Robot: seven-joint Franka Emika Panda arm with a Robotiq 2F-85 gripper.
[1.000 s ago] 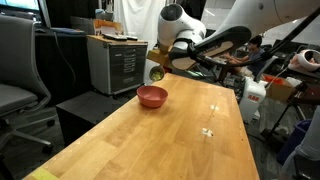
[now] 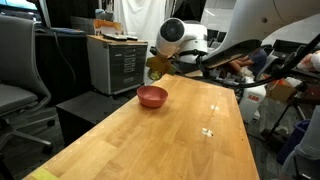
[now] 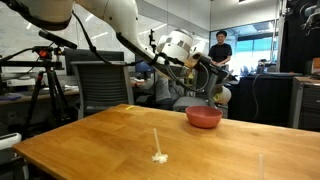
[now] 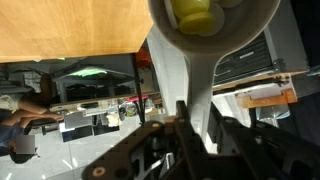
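Observation:
A red bowl (image 2: 152, 96) stands upright near the table's far left edge. The second exterior view shows the same bowl (image 3: 204, 117) near the table's edge. Above it my gripper is shut on the handle of a grey pan-like vessel (image 4: 200, 42), which is held in the air. Yellow and white pieces (image 4: 194, 20) lie inside the vessel in the wrist view; what they are is unclear. From the first exterior view the vessel (image 2: 155, 67) appears tipped on its side, its yellowish inside showing. The wrist view does not show the red bowl clearly.
The wooden table (image 2: 150, 140) is largely bare in front of the bowl. A small white item (image 3: 159, 157) lies on it. A grey drawer cabinet (image 2: 125, 65) stands behind, and an office chair (image 2: 18, 75) at the left.
The front of the arm has come down and the wrist has turned. The vessel has risen slightly and changed its tilt above the bowl. The red bowl has stayed in place.

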